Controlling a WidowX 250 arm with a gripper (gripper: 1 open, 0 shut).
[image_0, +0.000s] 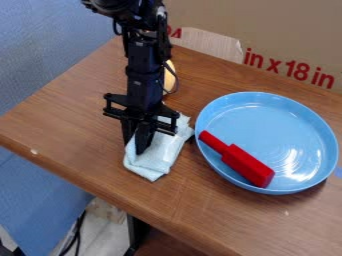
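My black gripper (142, 130) reaches down from the top onto a light, whitish cloth (159, 157) on the wooden table, left of the centre. Its fingertips are down in or against the cloth; whether they are closed on it is hard to tell. The cloth lies bunched beside a blue plate (274, 130), which holds a red object with a handle (245, 164).
A pale yellow item (170, 72) is partly hidden behind the arm. A cardboard box (285, 35) stands at the back. The table's left part (60, 120) is bare, with its edge dropping off at the left and front.
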